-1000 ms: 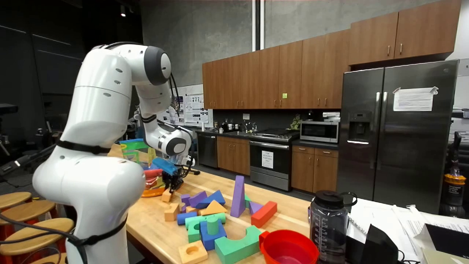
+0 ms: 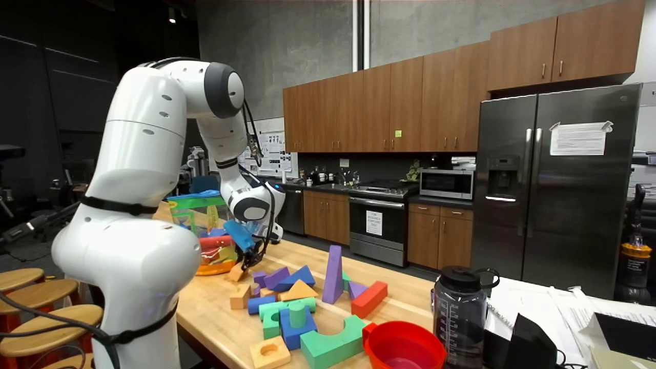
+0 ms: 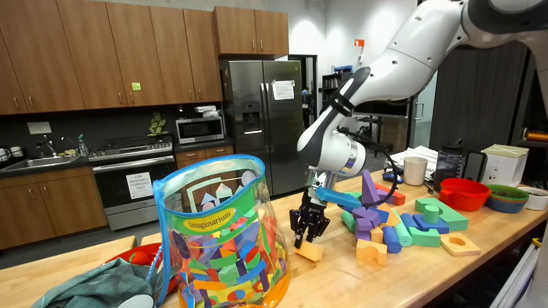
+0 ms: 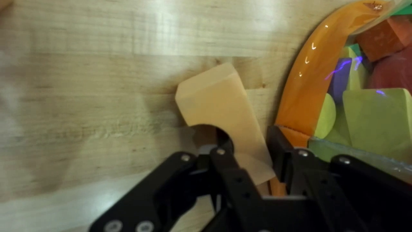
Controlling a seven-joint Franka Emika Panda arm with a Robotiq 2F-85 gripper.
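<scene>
A light orange arch block (image 4: pixel 228 104) lies between the fingers of my gripper in the wrist view. One black finger sits in its curved notch and the other runs along its outer straight side, so the gripper is shut on it. In exterior view 2 the block (image 3: pixel 310 251) looks slightly tilted, under the gripper (image 3: pixel 304 240), at or just above the tabletop; I cannot tell if it touches. Exterior view 1 has the block (image 2: pixel 236 271) partly behind the gripper (image 2: pixel 246 264). Right beside it stands a clear bag of blocks (image 3: pixel 226 256) with an orange base.
Several loose blocks are clustered nearby, among them a tall purple wedge (image 2: pixel 332 274) and a green arch (image 2: pixel 332 344). A red cup (image 2: pixel 404 347) and a dark bottle (image 2: pixel 459 313) stand farther along the table. Bare wood (image 4: pixel 77 116) surrounds the held block on the side away from the bag.
In exterior view 1 the forearm and wrist have shifted right and the gripper has tilted. The orange block has moved slightly and turned. The other blocks stayed put.
</scene>
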